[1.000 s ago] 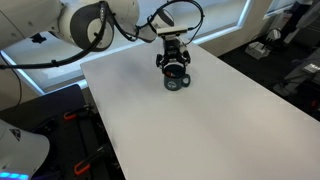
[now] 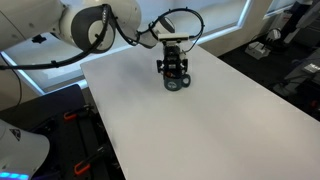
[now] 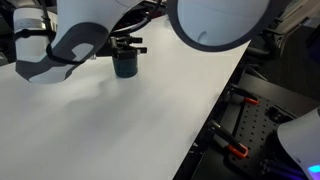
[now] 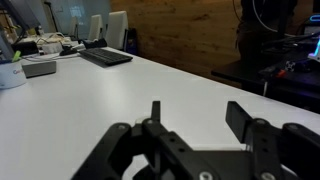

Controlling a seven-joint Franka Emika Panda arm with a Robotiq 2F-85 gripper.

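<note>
A dark mug (image 2: pixel 174 83) stands on the white table, its handle on the right in exterior view 1. My gripper (image 2: pixel 172 67) is right above the mug, its dark fingers close to the rim; whether they touch it is too small to tell. In exterior view 2 the dark mug (image 3: pixel 125 65) is partly covered by the gripper (image 3: pixel 126 43) at its top. The wrist view shows the gripper with its two fingertips apart and only white table visible between them. The mug cannot be made out there.
Free white table (image 2: pixel 215 125) spreads to the front and right of the mug. A dark keyboard (image 4: pixel 105 57) and a white container (image 4: pixel 11 74) are at the far side in the wrist view. A black cable (image 2: pixel 195 35) loops near the arm.
The light gap seen between the fingers above the mug has become smaller and darker. The mug stays in the same place, and the arm has moved down.
</note>
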